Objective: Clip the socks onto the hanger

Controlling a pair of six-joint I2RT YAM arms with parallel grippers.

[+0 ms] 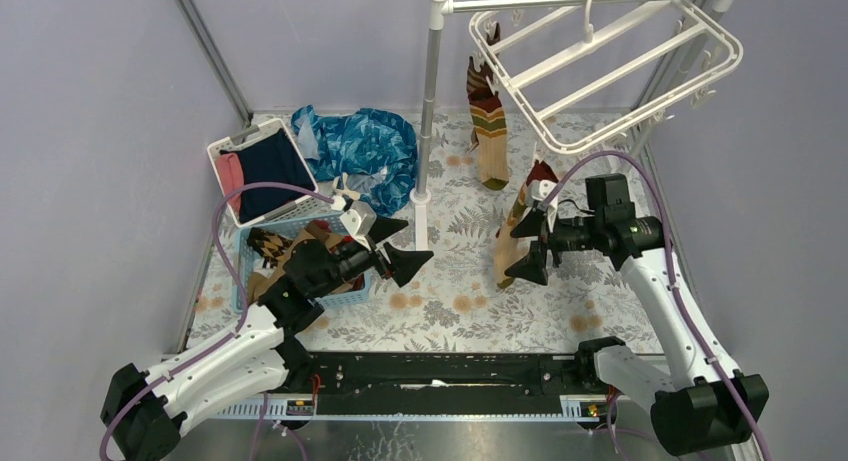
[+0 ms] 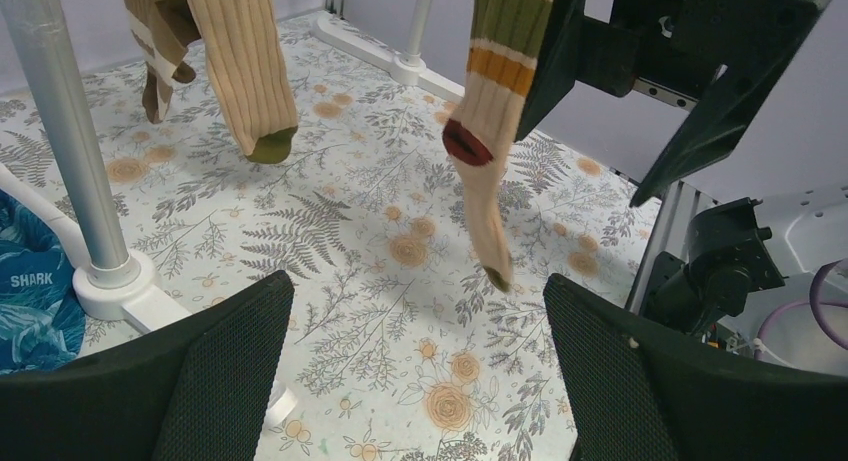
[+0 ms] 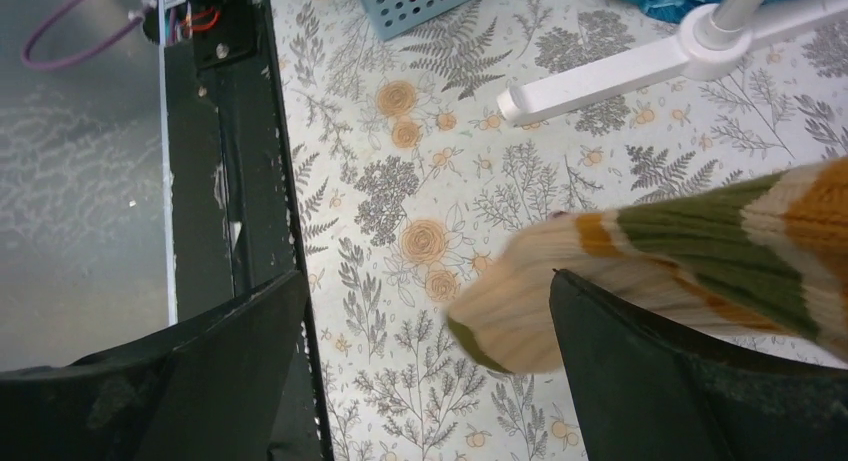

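The white clip hanger (image 1: 590, 56) hangs from the rack's rail at the upper right. From its front edge hangs a striped sock (image 1: 509, 243), cream at the foot with green, orange and dark red bands; the clip gripping it is hidden in the top view. My right gripper (image 1: 529, 251) stands open beside this sock, which hangs free of its fingers in the left wrist view (image 2: 497, 91). Striped socks (image 1: 489, 136) also hang at the hanger's left end. My left gripper (image 1: 408, 249) is open and empty over the floor, left of the hanging socks.
A blue basket (image 1: 243, 271) with more socks stands under my left arm. Behind it are a white basket (image 1: 228, 186) of folded cloth and a blue plastic bag (image 1: 365, 146). The rack's post (image 1: 428, 111) rises between bag and socks. The front middle floor is clear.
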